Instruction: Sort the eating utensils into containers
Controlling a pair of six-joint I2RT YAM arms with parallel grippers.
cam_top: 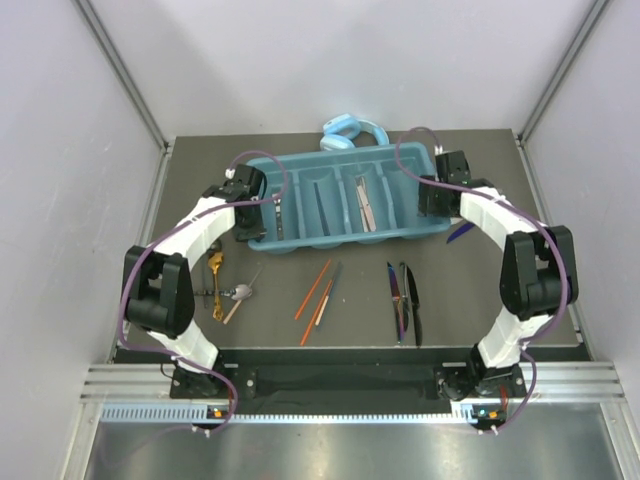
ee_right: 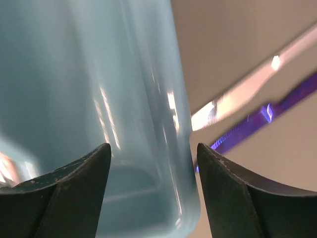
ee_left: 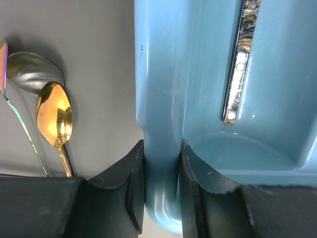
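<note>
A blue divided tray [cam_top: 340, 212] lies at the table's back, holding a few thin utensils. My left gripper is shut on the tray's left end wall; a metal piece [ee_left: 238, 64] lies in that compartment. My right gripper [cam_top: 436, 198] stands open at the tray's right end, whose wall [ee_right: 158, 99] shows between the fingers in the blurred right wrist view. Spoons [cam_top: 215, 280] lie front left, chopsticks [cam_top: 313, 298] front centre, several knives [cam_top: 414, 305] front right. A purple utensil [ee_right: 252, 124] and a pale one [ee_right: 233, 96] lie beside the tray's right end.
Blue headphones [cam_top: 340, 135] sit behind the tray. The dark tabletop [cam_top: 270, 320] has free room between the spoons and chopsticks and between the chopsticks and knives.
</note>
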